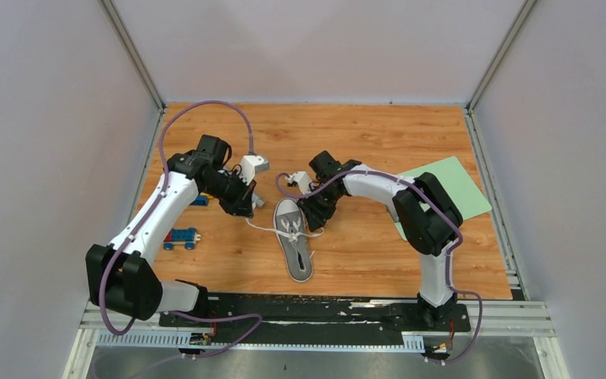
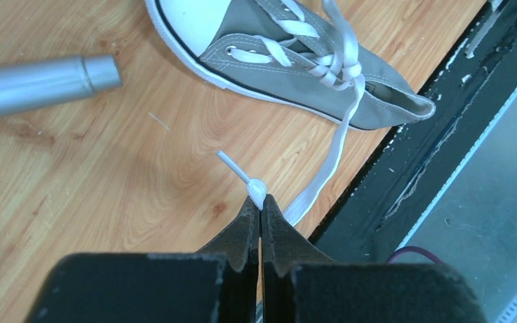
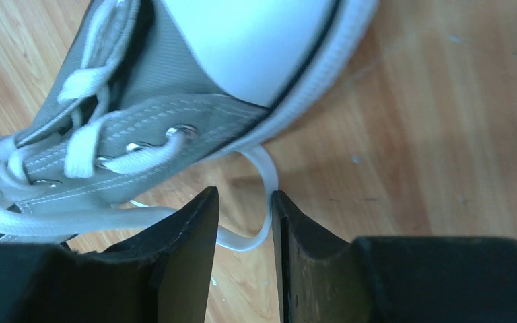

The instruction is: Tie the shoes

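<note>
A grey canvas shoe with white laces lies on the wooden table, toe toward the back. My left gripper is shut on the end of a white lace, which stretches out to the shoe's knotted lacing, left of the shoe in the top view. My right gripper is open, low beside the shoe's right side, its fingertips at a lace loop lying on the wood.
A silver cylinder lies left of the shoe. Blue toy pieces sit at the left, and a green clipboard at the right. The back of the table is clear.
</note>
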